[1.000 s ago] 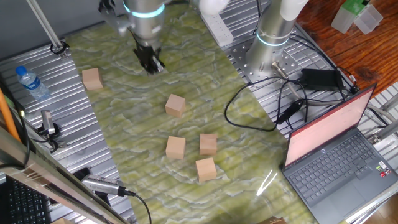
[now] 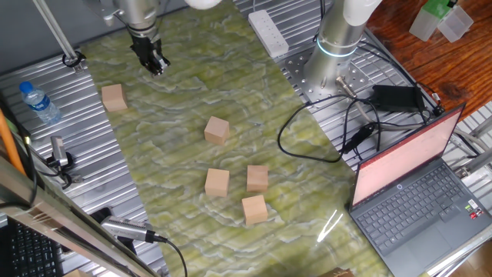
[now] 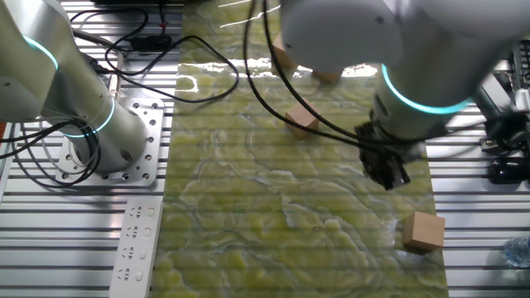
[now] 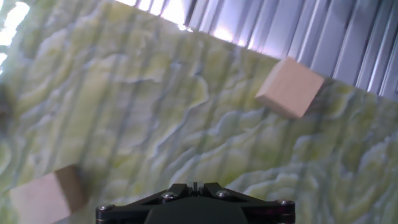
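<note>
My gripper point(image 2: 158, 68) hangs above the green marbled mat, near its far end in exterior view 1. In the wrist view the two fingertips of the gripper meet, with nothing visible between them. One wooden cube point(image 2: 114, 98) sits alone by the mat's left edge; the wrist view has this cube point(image 4: 291, 88) at upper right, apart from the fingers. Another cube point(image 2: 217, 130) lies near the mat's middle. Three more stand close to each other: a left cube point(image 2: 217, 182), a right cube point(image 2: 257, 178) and a front cube point(image 2: 254, 209).
A power strip point(image 2: 268, 33) and the robot base point(image 2: 335, 65) border the mat on the right. A black cable point(image 2: 286, 131) loops onto it. The laptop point(image 2: 415, 192) stands at lower right, a water bottle point(image 2: 40, 102) at left. Bare mat surrounds the lone cube's right side.
In exterior view 1 my gripper has moved left and toward the far end of the mat. The cubes have stayed where they were.
</note>
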